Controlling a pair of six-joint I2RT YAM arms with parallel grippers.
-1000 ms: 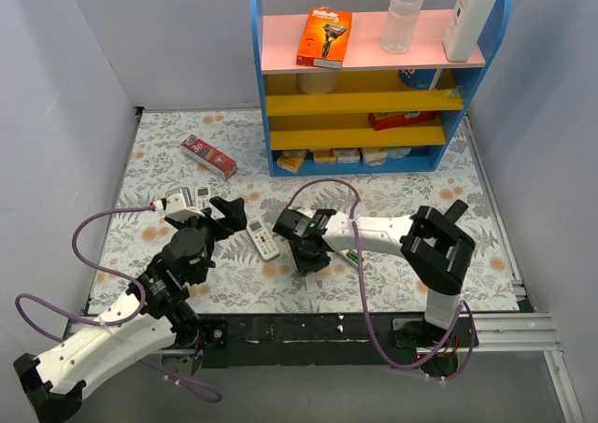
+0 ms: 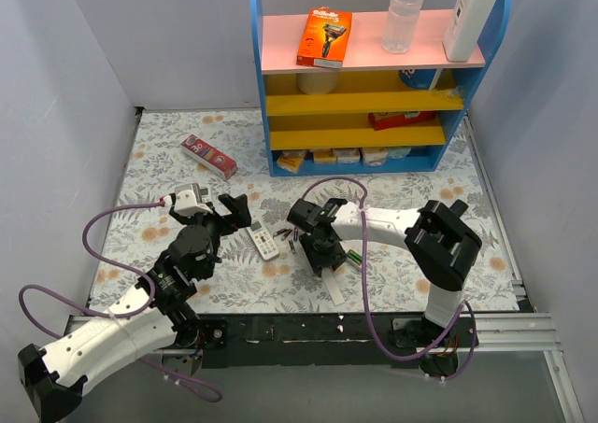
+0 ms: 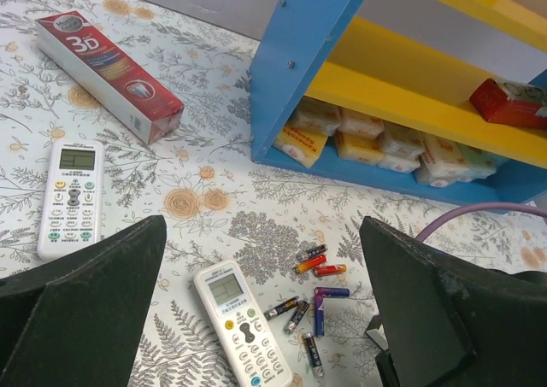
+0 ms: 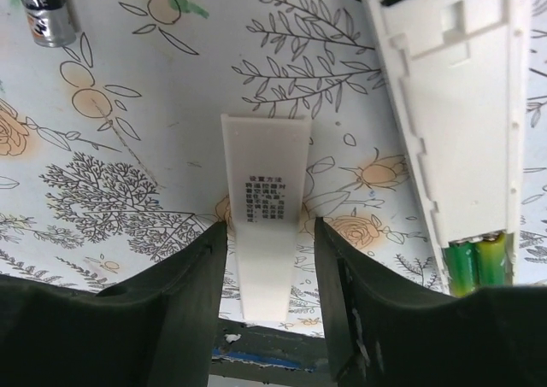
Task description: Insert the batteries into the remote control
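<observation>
In the right wrist view, a white battery cover [image 4: 269, 156] with printed text lies on the tablecloth. Its lower part is between the fingers of my right gripper, with a small gap showing on each side. Right of it lies a face-down white remote [image 4: 466, 139], two green batteries [image 4: 475, 263] seated at its near end. My left gripper stands wide open and empty, over the left side of the table. Below it are a face-up remote [image 3: 244, 327] and several loose batteries [image 3: 312, 263]. Another face-up remote [image 3: 73, 199] lies farther left.
A red box [image 3: 111, 75] lies at the back left. The blue and yellow shelf [image 2: 355, 105] takes up the back middle. One dark battery [image 4: 47, 11] is near the cover. The table's front edge is close to my right gripper; the right side is mostly clear.
My right gripper has moved right, and the white cover has shifted right with it. More of the cover now shows from above. The left arm is almost still.
</observation>
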